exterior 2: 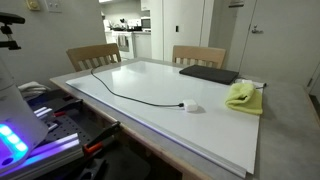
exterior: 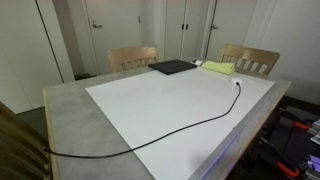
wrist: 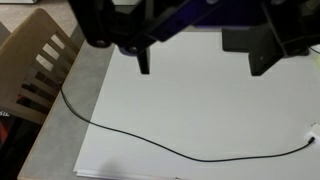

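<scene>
My gripper shows at the top of the wrist view, its two dark fingertips wide apart with nothing between them. Below it lies a large white sheet on the grey table. A thin black cable curves across the sheet and past the table's edge. On the sheet, the cable's other end meets a small white block. A yellow-green cloth lies crumpled near a flat black panel. Neither exterior view shows the gripper's fingers.
Wooden chairs stand around the table, one close beside it in the wrist view. The white arm base is at the left of exterior view 2. Most of the sheet's middle is clear apart from the cable.
</scene>
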